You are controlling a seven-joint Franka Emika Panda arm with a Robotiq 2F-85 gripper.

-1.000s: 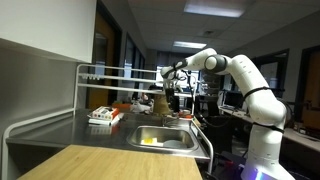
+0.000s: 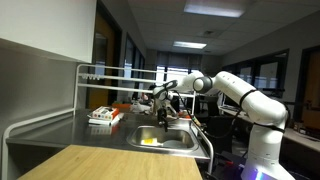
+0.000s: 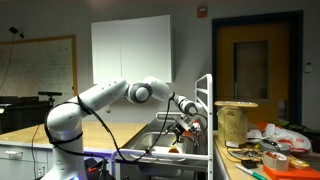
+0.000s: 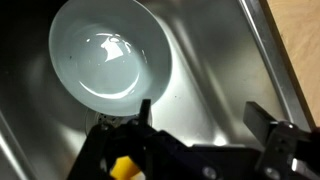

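My gripper is open, its two fingers wide apart with bare metal between them. In the wrist view, a pale, round bowl [image 4: 110, 55] lies in the metal sink [image 4: 215, 80], to the upper left of the left finger. Part of a yellow item [image 4: 124, 168] shows at the lower edge, partly covered by the gripper; what it is cannot be made out. From exterior view 1, the gripper [image 2: 162, 113] hangs over the sink [image 2: 142, 128], with the yellow item [image 2: 149, 141] below it.
A wooden counter [image 2: 110, 162] fronts the sink and looks bare. On the left stands a white rack [image 2: 103, 116]. Containers and a large tan canister [image 3: 231, 123] crowd the surface on the right in exterior view 2. Railings surround the work area.
The arm has come down, bringing the gripper from well above the sink to nearer the basin. Objects in and around the sink look unmoved.
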